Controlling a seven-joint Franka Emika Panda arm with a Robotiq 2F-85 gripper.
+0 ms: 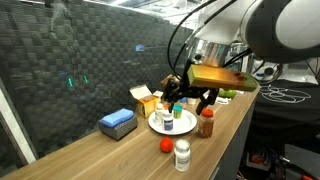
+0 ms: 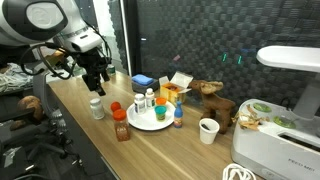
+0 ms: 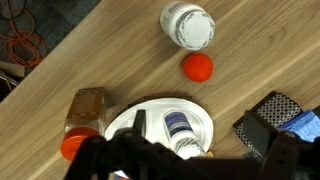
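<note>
My gripper is open above the table, its dark fingers spread wide with nothing held. Beneath it in the wrist view lie a white plate point(image 3: 203, 120) and a white bottle with a dark label point(image 3: 181, 133). A red ball-like item point(image 3: 198, 67) rests on bare wood, close to a white-lidded jar point(image 3: 188, 26). Off to the left stands an amber jar with an orange-red lid point(image 3: 86, 112). In exterior view 2, a teal cup point(image 2: 160, 113) and several small items share the plate.
A blue-topped dark box point(image 1: 118, 124) and an open yellow carton point(image 1: 145, 101) stand toward the back. Exterior view 2 also shows a blue bottle point(image 2: 178, 112), a brown toy animal point(image 2: 213, 97), a white cup point(image 2: 208, 130) and an indoor planter point(image 2: 277, 140). The left of the table in exterior view 1 is clear.
</note>
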